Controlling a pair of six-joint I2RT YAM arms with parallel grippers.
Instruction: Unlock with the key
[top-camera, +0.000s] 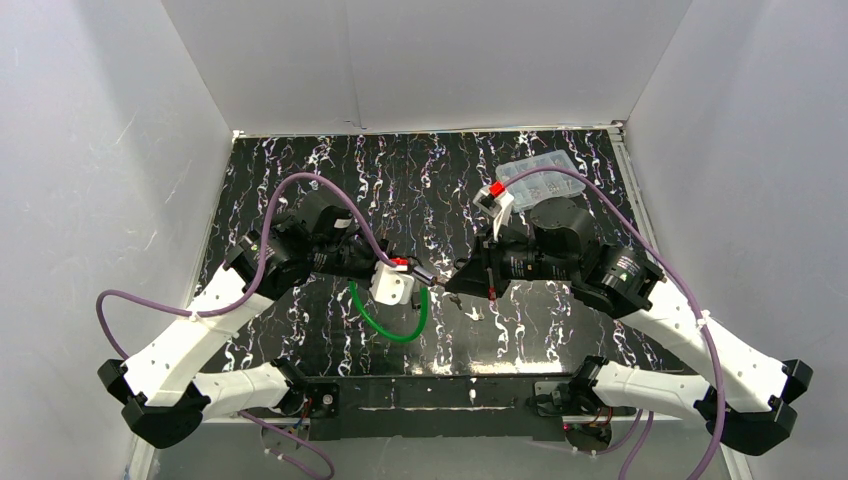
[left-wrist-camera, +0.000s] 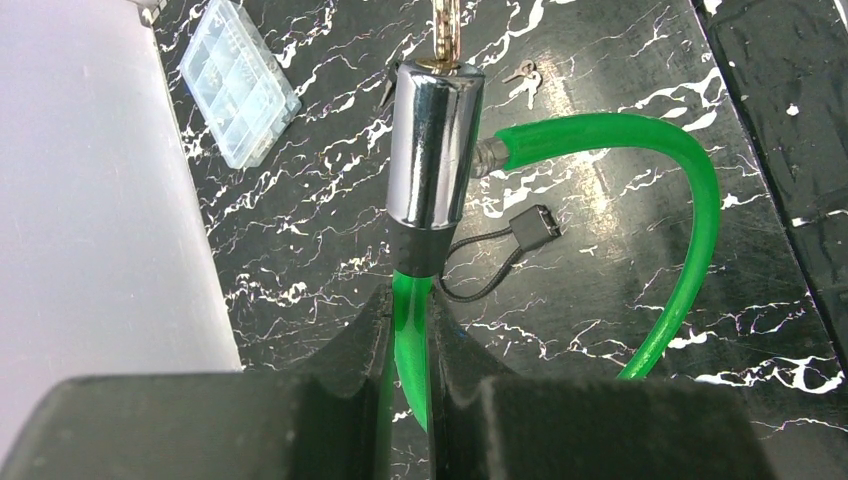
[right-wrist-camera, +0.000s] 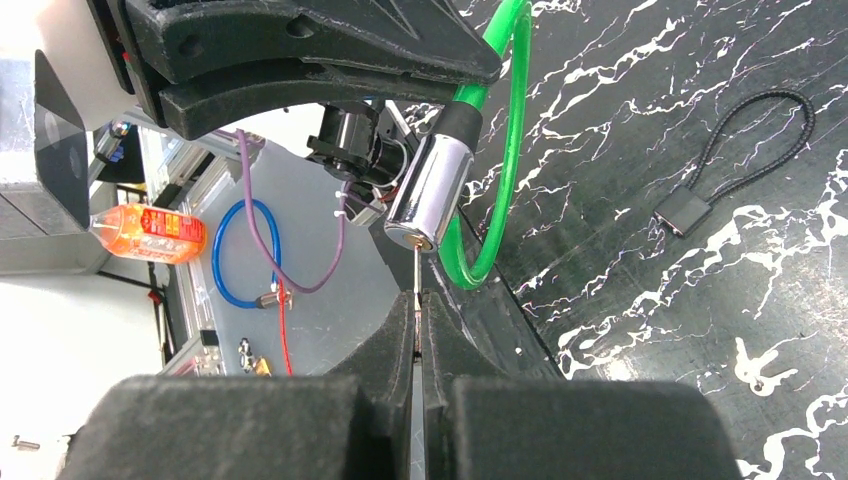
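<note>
The cable lock has a chrome cylinder (left-wrist-camera: 435, 145) with a black collar and a green cable (left-wrist-camera: 655, 140) that loops back into the cylinder's side. My left gripper is shut on the cable just behind the collar. From the right, my right gripper is shut on a thin key (right-wrist-camera: 418, 275), seen edge-on. The key's shaft meets the keyhole face of the cylinder and is roughly in line with it; how deep it sits cannot be told. In the top view the two grippers face each other above the table, the cylinder between them.
Spare keys (right-wrist-camera: 760, 368) lie on the dark marbled table. A black padlock-like block with a cord loop (right-wrist-camera: 685, 210) rests there too, clear of the arms. A clear compartment box (top-camera: 540, 180) stands at the back right.
</note>
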